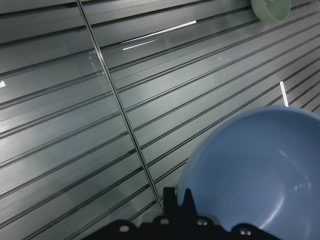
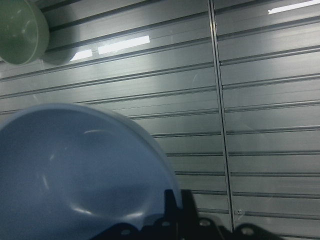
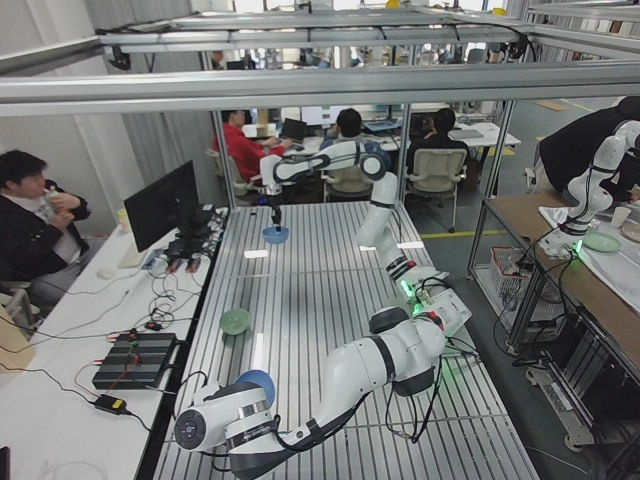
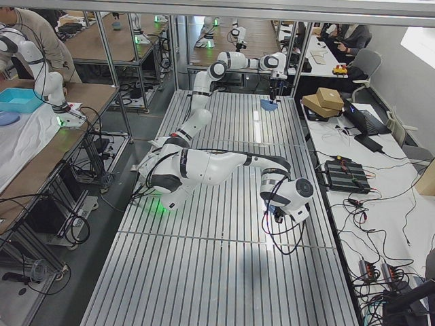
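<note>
My left gripper is shut on the rim of a blue bowl (image 1: 255, 170) in the left wrist view. My right gripper is likewise shut on the rim of another blue bowl (image 2: 80, 165) in the right wrist view. A green bowl (image 3: 234, 321) stands on the slatted table (image 3: 320, 300) between the two blue bowls, one at the far end (image 3: 276, 236), the other at the near end (image 3: 256, 382), partly hidden by the near arm. The green bowl also shows at the edge of both wrist views.
Desks with a monitor (image 3: 165, 205), cables and black boxes (image 3: 133, 362) run along one side of the table. A metal frame (image 3: 320, 85) spans above. Much of the slatted surface is clear. People sit beyond the table.
</note>
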